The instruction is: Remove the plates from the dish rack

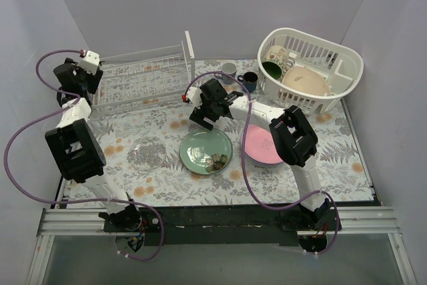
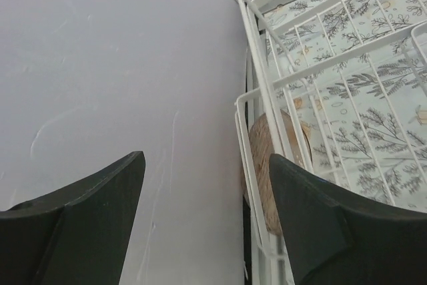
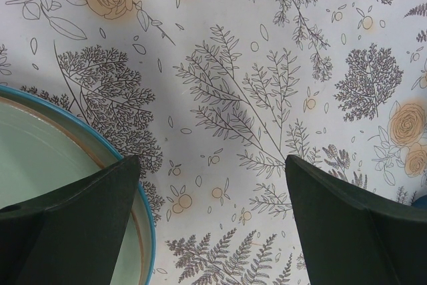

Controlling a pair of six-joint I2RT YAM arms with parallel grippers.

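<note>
The white wire dish rack (image 1: pixel 143 101) stands at the back left, its left part hidden by my left arm in the top view. Over that end, close to the wall, my left gripper is open. A brown plate (image 2: pixel 261 158) stands on edge inside the rack's end wires, lying below and near the right fingertip (image 2: pixel 283 165), ungripped. On the table lie a green plate (image 1: pixel 200 148), a clear plate (image 1: pixel 147 154) and a pink plate (image 1: pixel 261 143). My right gripper hangs open above bare tablecloth, right of the green plate's blue-rimmed edge.
A white basket (image 1: pixel 313 38) holding dishes and cups stands at the back right. Between it and the rack are a grey mug (image 1: pixel 229 70) and a dark mug (image 1: pixel 248 83). The left wall (image 2: pixel 120 98) rises close beside my left gripper.
</note>
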